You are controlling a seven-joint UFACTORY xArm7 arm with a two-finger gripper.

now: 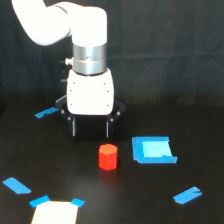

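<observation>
A small red block (108, 156) sits alone on the dark table near the middle of the view. Above and slightly left of it in the picture hangs my gripper (91, 127), pointing down on a white arm. Its dark fingers stand wide apart, with nothing visible between them. The right finger appears close above the block, but the true height and depth of the gap are hard to tell.
To the right, blue tape frames a pale square (156, 149). A light panel (55, 213) with blue tape at its corners lies at the bottom left. More tape strips (187, 195) mark the dark table, which is otherwise clear.
</observation>
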